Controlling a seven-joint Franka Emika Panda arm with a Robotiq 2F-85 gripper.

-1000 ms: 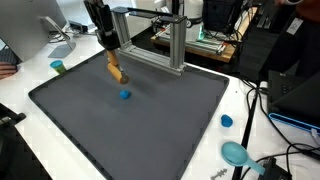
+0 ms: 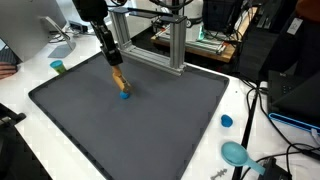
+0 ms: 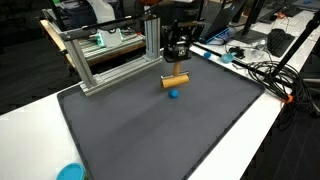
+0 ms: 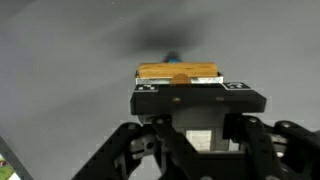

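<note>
A wooden mallet-like piece (image 2: 119, 77) hangs from my shut gripper (image 2: 112, 64). In exterior view 2 its light wooden head (image 3: 174, 82) lies crosswise below an upright handle (image 3: 177, 68) of the same light wood, which meets my gripper (image 3: 178, 57). Just in front of the head is a small blue object (image 3: 174, 94), low on the dark board (image 3: 140, 125). In the wrist view the wooden head (image 4: 165, 71) shows beyond the black fingers, and a bit of the blue object (image 4: 173, 56) peeks out past it. Whether head and blue object touch, I cannot tell.
A metal frame (image 3: 112, 74) stands at the board's back edge, beside the arm. Blue disc (image 2: 226, 121) and teal cup (image 2: 236, 153) lie off the board. A blue-topped green container (image 2: 58, 67) stands just beyond the board's edge. Most of the board is bare.
My gripper has come down with the wooden piece, whose head is now close to the blue object. The wooden piece is lower now than it was about a second ago. The blue object has not visibly moved.
</note>
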